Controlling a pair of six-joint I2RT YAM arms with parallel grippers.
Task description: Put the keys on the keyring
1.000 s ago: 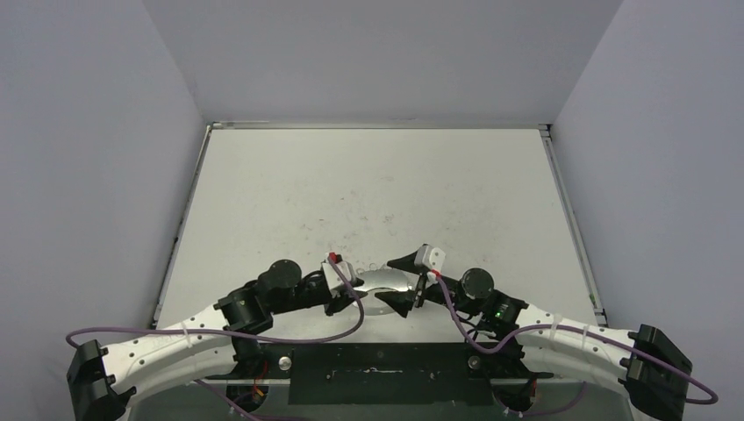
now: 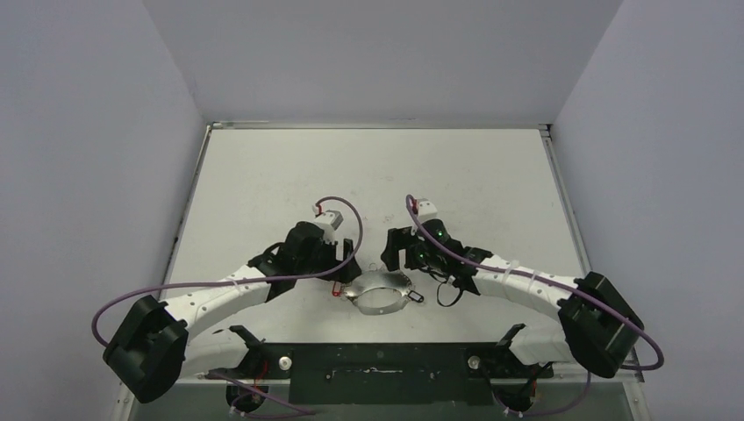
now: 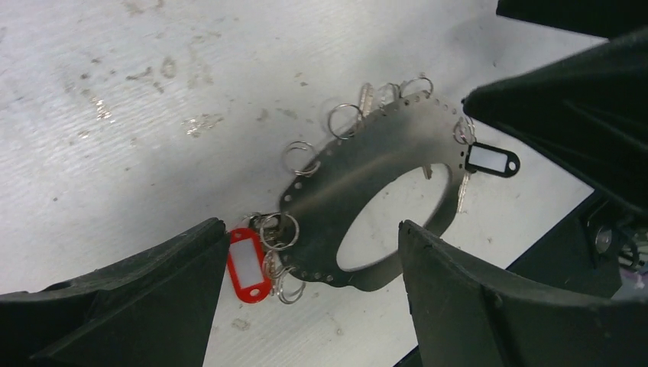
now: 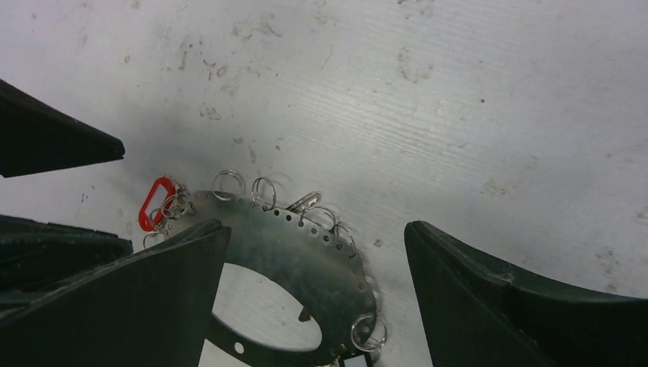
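Note:
A grey metal plate with an oval cutout and a row of edge holes lies on the table, thin wire rings through several holes. In the left wrist view, a red-framed tag with a ring is at one end, a black-framed tag at the other. A key shows behind the plate's edge. My left gripper stands open above the red-tag end, nothing between its fingers. Also open and empty, my right gripper hovers over the plate's ringed edge and a key.
Both grippers are close together above the plate, and each wrist view shows the other's dark fingers. The white table is bare behind them. A black panel runs along the front edge.
Both grippers have come down and toward the far side of the table, turning as they moved. More of the plate, including the red tag, now shows from above.

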